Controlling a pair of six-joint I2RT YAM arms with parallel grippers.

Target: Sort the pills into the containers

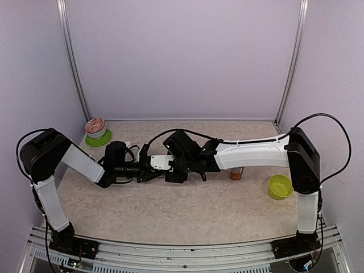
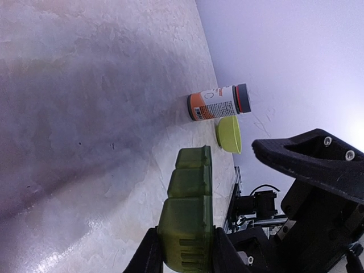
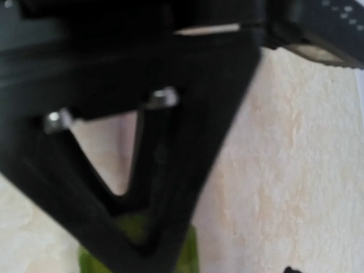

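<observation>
A translucent green pill organizer (image 2: 187,210) with a row of compartments is held upright-looking in the left wrist view, my left gripper shut on its near end. My right gripper (image 1: 165,164) is close beside it in the top view, fingers apart. One dark right finger (image 2: 307,162) reaches in from the right of the left wrist view, clear of the organizer. In the right wrist view, my left gripper's finger (image 3: 170,187) covers much of the green organizer (image 3: 190,256). A pill bottle (image 2: 219,102) with orange-white label and dark cap stands on the table. No loose pills show.
A lime-green bowl (image 1: 280,186) sits at the right of the table. At the back left, a green plate (image 1: 99,140) carries a bowl (image 1: 95,127) with a red pattern. The front of the table is clear.
</observation>
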